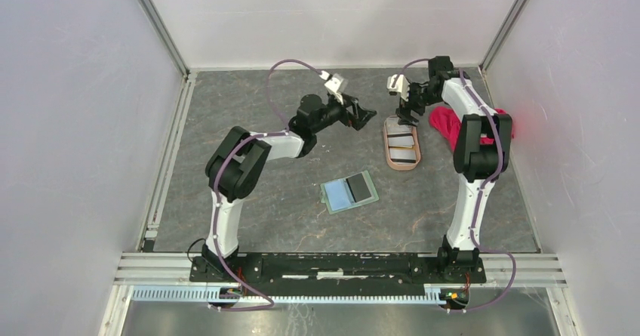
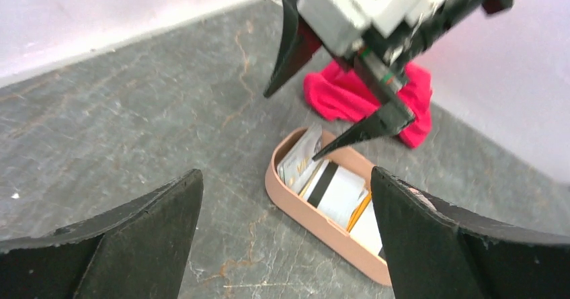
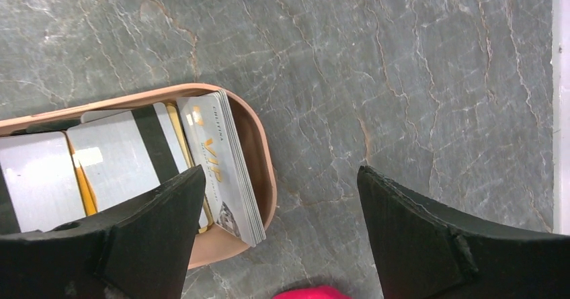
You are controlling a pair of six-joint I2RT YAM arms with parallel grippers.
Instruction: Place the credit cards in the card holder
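In the right half of the table lies an oblong pinkish-tan tray (image 1: pixel 417 155) filled with white cards, some with black stripes. At its far end a stack of cards (image 3: pixel 222 168) leans tilted inside the rim; in front of it rest a striped white card (image 3: pixel 111 154) and others. A pale green card holder (image 1: pixel 352 205) lies open and flat on the table, one side light blue, the other dark. My left gripper (image 1: pixel 362 110) is open and empty, left of the tray. Above the tray's far end, my right gripper (image 1: pixel 408 117) stands open, a finger (image 2: pixel 368 131) close by the leaning stack.
A crumpled red cloth (image 1: pixel 447 124) lies to the right of the tray, partly under the right arm. Bare tabletop (image 1: pixel 287 192) surrounds the card holder, and walls enclose the table at the back and sides.
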